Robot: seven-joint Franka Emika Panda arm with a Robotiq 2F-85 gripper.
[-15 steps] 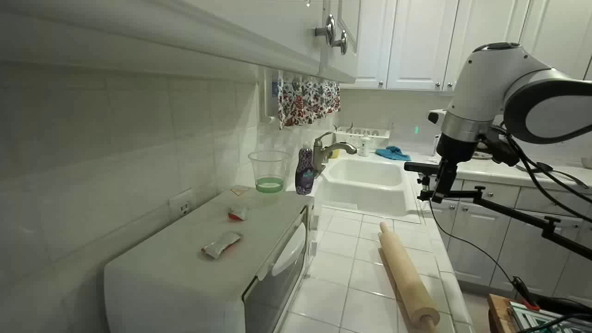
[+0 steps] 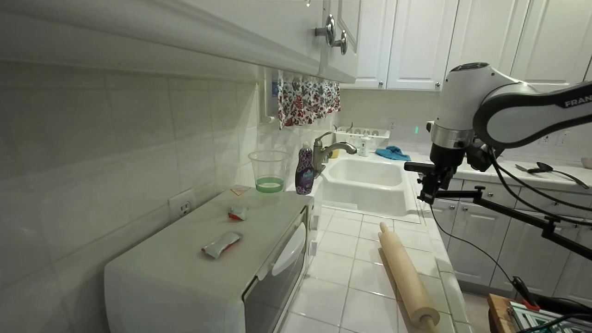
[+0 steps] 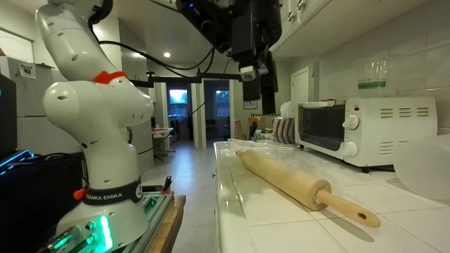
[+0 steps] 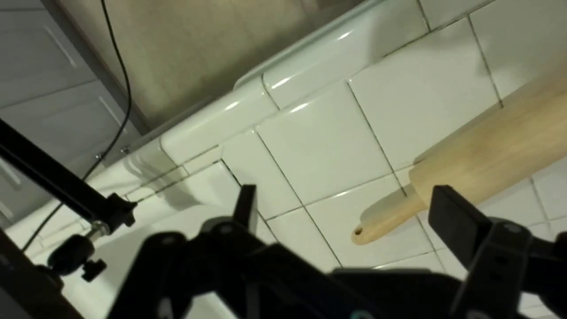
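A wooden rolling pin (image 2: 406,277) lies on the white tiled counter, between the toaster oven and the counter's outer edge. In the second exterior view the whole pin (image 3: 287,175) shows, one handle toward the camera. My gripper (image 2: 435,191) hangs in the air above the counter's outer edge near the sink, well above the pin. From the wrist, the gripper is open with bare tile seen between its fingers. One handle of the pin (image 4: 478,154) lies below that gap, toward the right finger, and nothing is held.
A white toaster oven (image 2: 183,277) carries two small packets and a clear plastic tub (image 2: 269,172). A purple soap bottle (image 2: 305,169) stands by the faucet and sink (image 2: 363,188). A black camera mount arm (image 2: 499,211) reaches close behind my gripper. Cabinets hang overhead.
My arm has moved left in the first exterior view, toward the counter, and its wrist has come lower. The rolling pin and the other objects have stayed in place.
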